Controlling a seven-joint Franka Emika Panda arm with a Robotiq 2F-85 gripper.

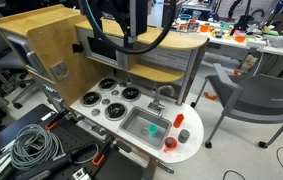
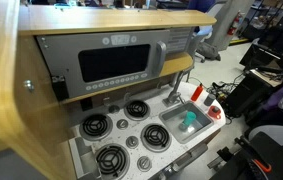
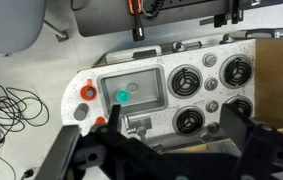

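In the wrist view my gripper looks down on the toy kitchen counter, its two dark fingers spread wide apart. Nothing shows between them but the counter and stove far below. A teal cup (image 3: 123, 97) lies in the grey sink (image 1: 131, 126). On the white counter end beside the sink are a red bottle (image 2: 196, 93), a small dark grey item (image 2: 209, 99) and a round red item (image 2: 214, 112). The faucet (image 1: 164, 90) rises at the sink's back edge. In exterior view 1 the arm hangs high above the counter, its fingers hard to make out.
Several burners (image 2: 98, 125) fill the stove side. A microwave (image 2: 116, 62) stands behind, under a wooden shelf (image 2: 131, 18). A wooden cabinet (image 1: 46, 55) bounds the stove end. A grey chair (image 1: 251, 98) stands past the sink end; coiled cable (image 1: 38, 147) lies in front.
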